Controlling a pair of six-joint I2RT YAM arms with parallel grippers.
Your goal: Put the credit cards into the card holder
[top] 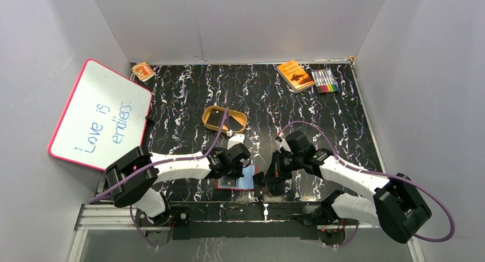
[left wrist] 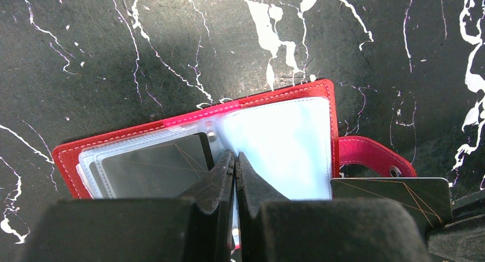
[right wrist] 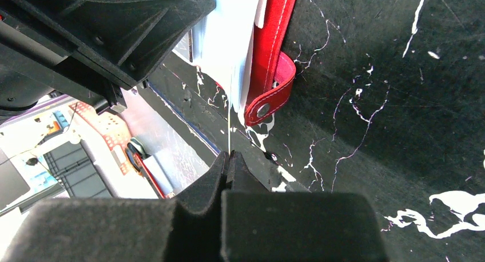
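Observation:
The red card holder [left wrist: 269,99] lies open on the table, its clear sleeves facing up. A black card [left wrist: 154,167] sits in the left sleeve, while the right sleeve [left wrist: 280,136] looks empty. My left gripper is shut at the fold between the sleeves; whether it pinches any film cannot be made out. Another black card [left wrist: 394,199] is held by my right gripper, just right of the holder. In the right wrist view that card appears edge-on as a thin line, pointing toward the sleeve. Its far edge is close to the holder's right side.
A yellow tray [top: 210,126] with dark cards stands behind the holder. An orange book [top: 295,76] and coloured markers [top: 325,80] lie at the back right, a whiteboard [top: 103,114] at the left. The holder's snap strap [left wrist: 380,155] sticks out beside the held card.

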